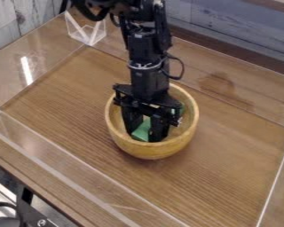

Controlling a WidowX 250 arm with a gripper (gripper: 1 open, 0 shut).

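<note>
A yellow bowl [130, 147] sits on the wooden table [61, 115], with my black gripper [149, 124] reaching down into it from above. A green object [141, 133] lies in the bowl between and around the fingers, mostly hidden by them. The fingers appear closed on it, though the fingertips are hard to make out against the dark gripper body.
A clear plastic container [85, 27] stands at the back left. The table is bare to the left and right of the bowl. Its front left edge borders a dark area with cables.
</note>
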